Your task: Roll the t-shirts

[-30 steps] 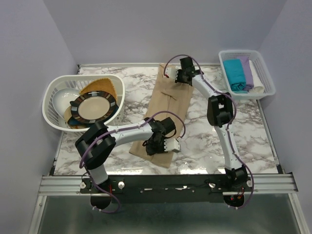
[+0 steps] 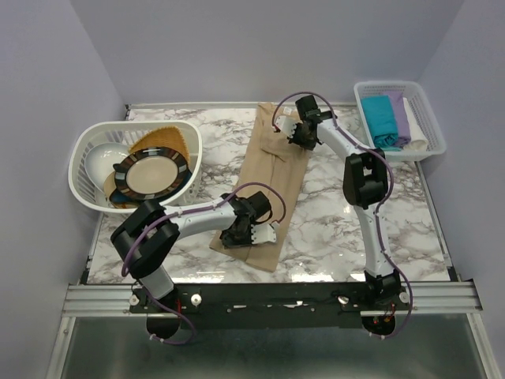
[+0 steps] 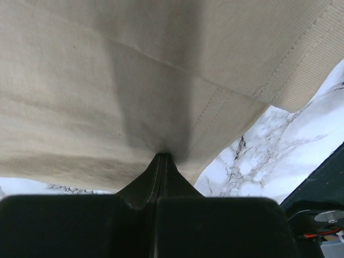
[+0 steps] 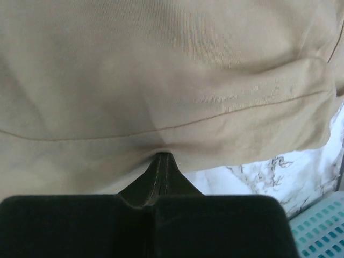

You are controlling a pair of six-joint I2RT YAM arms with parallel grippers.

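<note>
A tan t-shirt [image 2: 258, 166], folded into a long strip, runs diagonally over the marble table. Its far end is bunched and turned over in a wrinkled flap. At that end my right gripper [image 2: 291, 141] is shut, its tips touching the cloth near the right edge. The right wrist view shows the shirt [image 4: 134, 86] dented by the fingertips; whether any fabric is pinched cannot be told. Low over the near end is my left gripper, also shut, tips against the shirt [image 3: 80, 91] close to a hem corner, no fabric visibly between them.
On the left a white basket [image 2: 195, 147] holds a plate, bowl and hats. The white basket [image 2: 439, 148] at the back right contains folded teal, purple and white cloths. Marble is bare to the shirt's right [image 2: 327, 229].
My right gripper has moved right at the far end, where the turned-over flap now looks larger. The left gripper shifted left along the near end.
</note>
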